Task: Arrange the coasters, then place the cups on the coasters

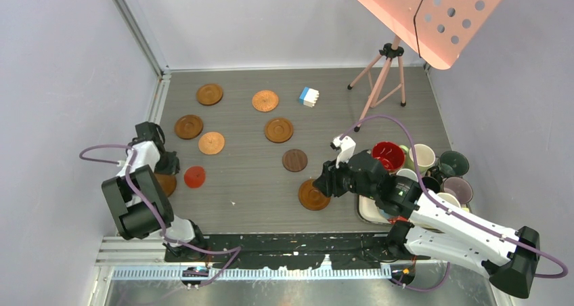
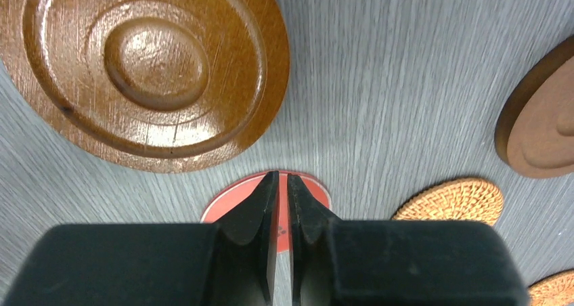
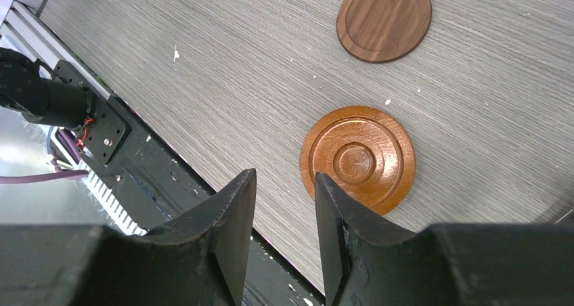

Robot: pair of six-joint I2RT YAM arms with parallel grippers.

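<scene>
Several cups crowd the tray at the right, among them a red cup, a pale cup and a dark green cup; the right arm covers part of them. Coasters lie spread over the table, all bare where visible. My left gripper is shut with nothing between its fingers, above the table near a red coaster and a large brown coaster. My right gripper stands open and empty, close to a brown coaster at the front.
A tray sits under the right arm. A pink tripod occupies the back right, and a blue-and-white block lies at the back. The table between the red coaster and the front brown coaster is clear.
</scene>
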